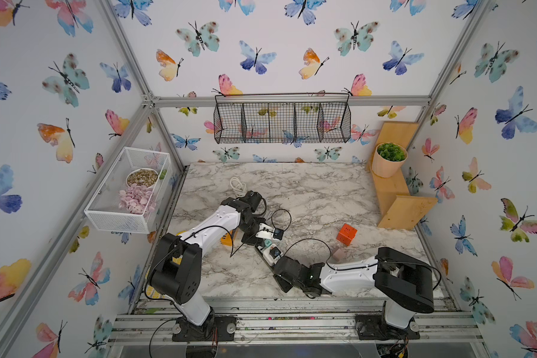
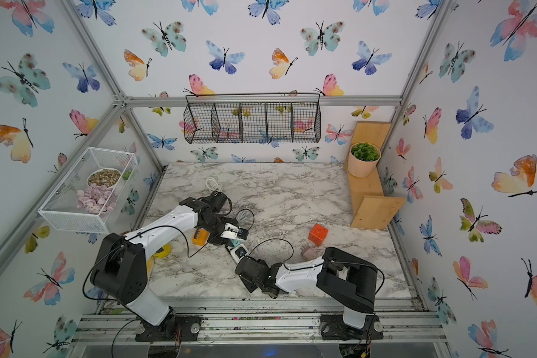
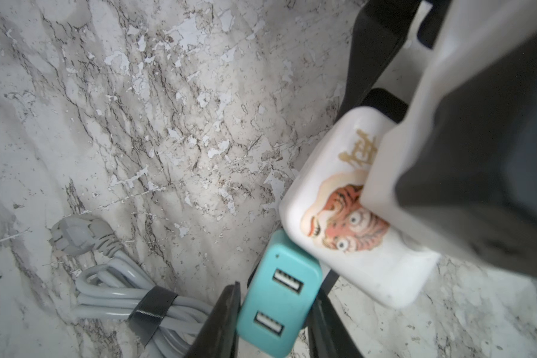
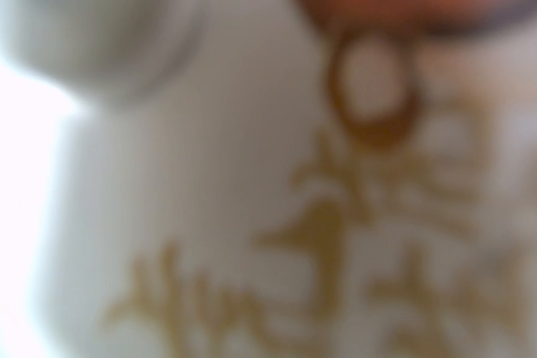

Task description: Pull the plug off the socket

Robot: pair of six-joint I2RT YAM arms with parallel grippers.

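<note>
A teal block plug with two USB ports (image 3: 280, 298) sits at the bottom of the left wrist view. My left gripper is shut on it, one dark finger (image 3: 220, 325) to each side. Right against its upper end is a white block with a tiger picture (image 3: 346, 223), apparently the socket; whether their prongs are joined is hidden. My right gripper (image 1: 269, 250) reaches in from the front right and is shut on this white block, its fingers mostly covered. The block's blurred gold lettering (image 4: 322, 256) fills the right wrist view.
A bundled white cable (image 3: 131, 292) lies by the left gripper. An orange-red cube (image 1: 346, 234) stands behind my right arm, and a wooden stand (image 1: 399, 205) with a potted plant (image 1: 389, 160) is behind it to the right. The back middle of the table is clear.
</note>
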